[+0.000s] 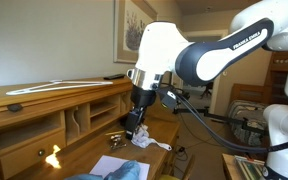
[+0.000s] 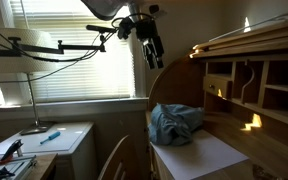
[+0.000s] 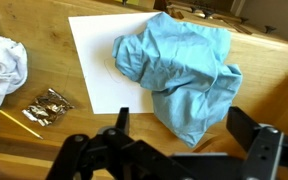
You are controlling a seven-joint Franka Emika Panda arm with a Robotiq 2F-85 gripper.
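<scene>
A crumpled blue cloth (image 3: 189,65) lies partly over a white sheet of paper (image 3: 96,75) on the wooden desk. In exterior view 2, the same cloth (image 2: 174,123) is bunched at the back edge of the paper (image 2: 201,156). My gripper is open and holds nothing, its fingers set wide apart in the wrist view, with the cloth below and between them. Exterior view 2 has the gripper (image 2: 154,57) well above the desk and the cloth. A white cloth (image 3: 4,68) and a brown wrapper (image 3: 46,107) lie left of the paper in the wrist view.
A pencil (image 3: 20,122) lies beside the wrapper. The desk's raised shelf unit (image 1: 59,125) with cubbyholes runs along the back, with a white hanger (image 1: 69,86) on top. A framed picture (image 1: 133,32) hangs behind.
</scene>
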